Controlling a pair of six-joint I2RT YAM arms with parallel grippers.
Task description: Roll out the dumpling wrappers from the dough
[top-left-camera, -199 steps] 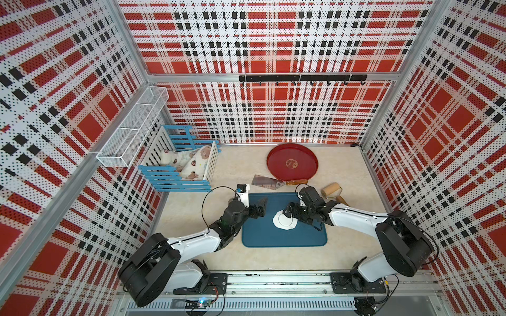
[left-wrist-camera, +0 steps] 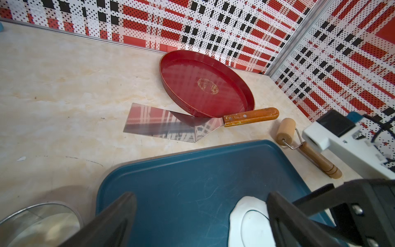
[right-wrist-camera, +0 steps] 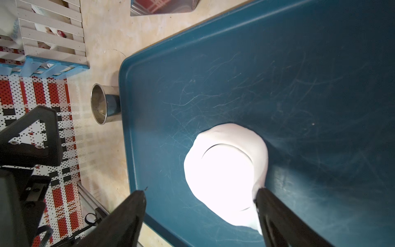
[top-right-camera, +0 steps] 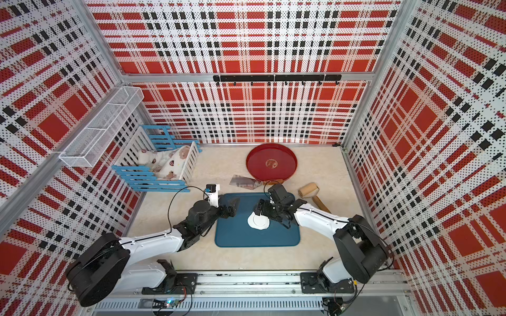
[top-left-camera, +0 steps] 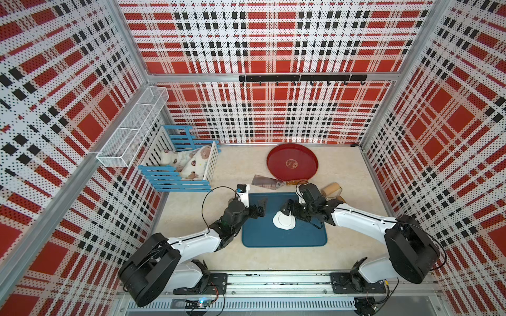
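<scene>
A flat white piece of dough (right-wrist-camera: 227,181) lies on the blue tray (right-wrist-camera: 181,61), a round cut line pressed into it. Over the dough, my right gripper is open. One of its fingers (right-wrist-camera: 279,220) overlaps the dough's outer ring in the right wrist view; whether it touches I cannot tell. My left gripper also stands open, above the tray's left part, with nothing between its fingers. At the tray's left side lies a metal ring-shaped cup, partly seen in the left wrist view too.
A metal scraper with a wooden handle (left-wrist-camera: 251,116) lies behind the tray, against a round red tray (left-wrist-camera: 205,78). The wooden roller (left-wrist-camera: 286,131) rests at the back right. A blue and white crate (top-left-camera: 176,185) holding bags stands at the back left.
My right gripper has shifted slightly left and toward the back over the dough. The left arm stays where it was, and the dough shows no visible movement.
</scene>
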